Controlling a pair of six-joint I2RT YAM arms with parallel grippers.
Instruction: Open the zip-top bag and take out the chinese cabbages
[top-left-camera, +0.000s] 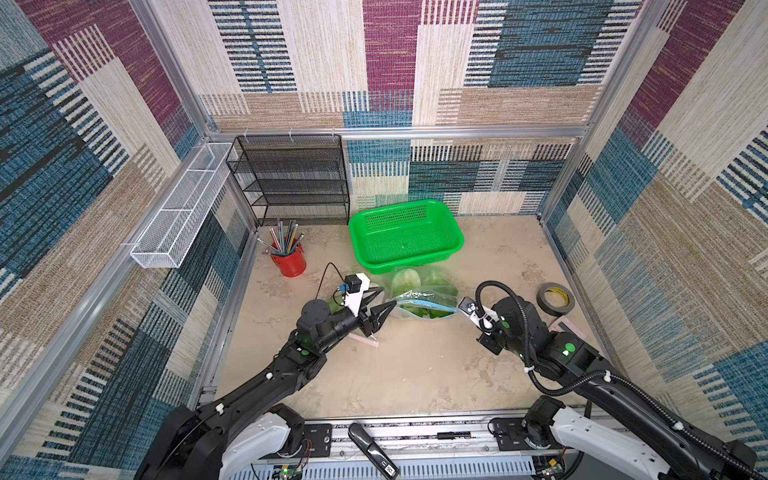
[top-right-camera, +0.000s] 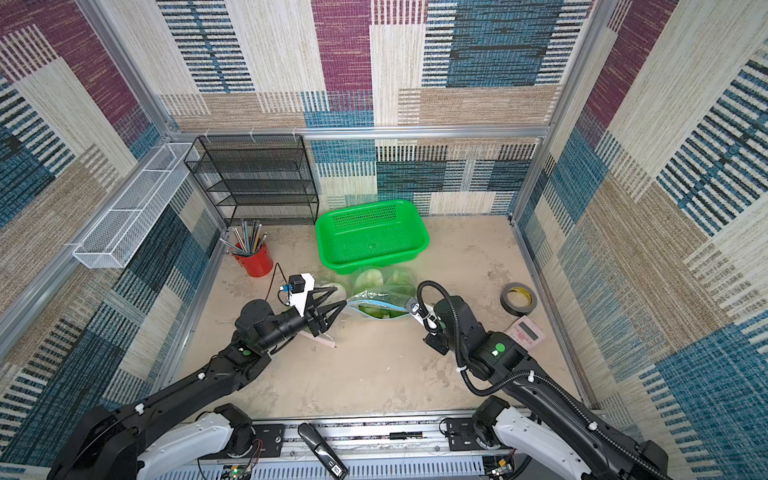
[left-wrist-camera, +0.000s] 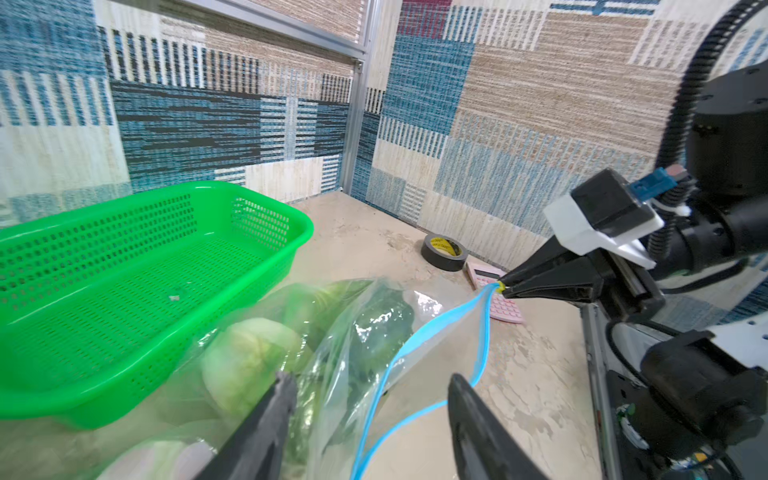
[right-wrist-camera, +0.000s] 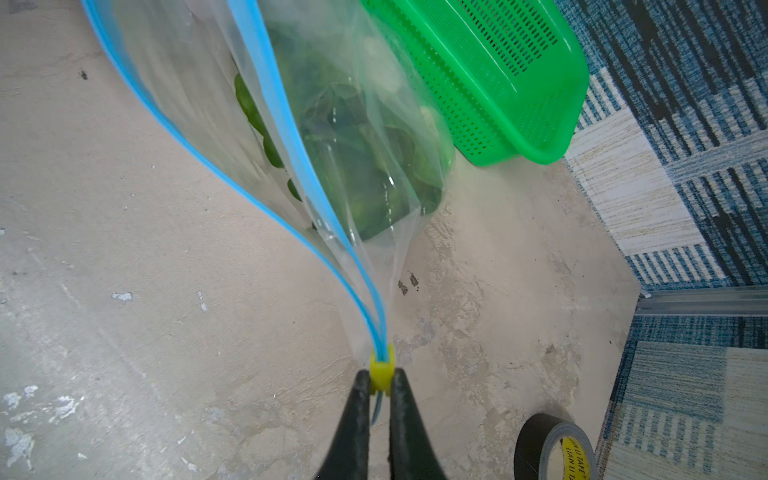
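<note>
The clear zip top bag (left-wrist-camera: 360, 336) has its blue-edged mouth parted into a long loop. Inside it are Chinese cabbages, a pale one (left-wrist-camera: 252, 356) and dark green leaves (right-wrist-camera: 344, 172) showing through the plastic. My right gripper is shut on the yellow zip slider (right-wrist-camera: 381, 373) at the right end of the blue seal. At the bag's left end, my left gripper (top-left-camera: 389, 297) stands open. In the left wrist view, its blurred fingers (left-wrist-camera: 276, 420) spread to either side of the seal's near end, and nothing appears gripped.
Close behind the bag is an empty green basket (top-left-camera: 406, 232). A red pen cup (top-left-camera: 290, 262) stands to the left, near a black wire rack (top-left-camera: 292, 180). Black tape (top-right-camera: 518, 299) and a pink calculator (top-right-camera: 526, 332) lie right. The table's front is clear.
</note>
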